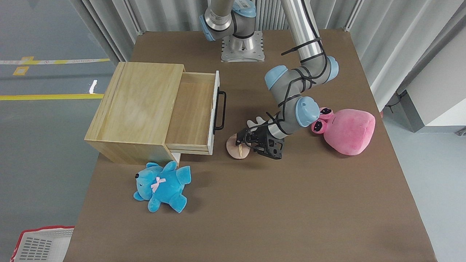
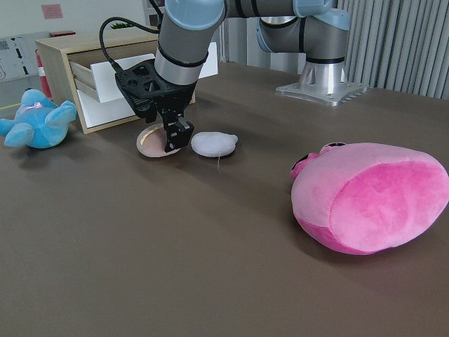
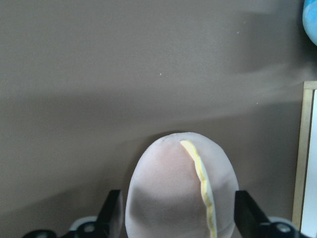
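Note:
My gripper point(image 1: 257, 142) hangs low beside a round pale pink plush piece with a yellow stripe point(image 1: 236, 150). In the wrist view this piece point(image 3: 163, 188) lies between my two open fingertips, which sit at the lower edge of the frame. In the left view it point(image 2: 151, 144) rests on the table under the gripper, next to a white plush piece point(image 2: 214, 144).
A wooden cabinet point(image 1: 131, 104) with an open drawer stands left. A blue bear point(image 1: 166, 187) lies front left, a pink plush point(image 1: 349, 131) to the right. The table's front point(image 1: 279, 218) is otherwise clear. My own arm point(image 1: 240, 43) stands at the back.

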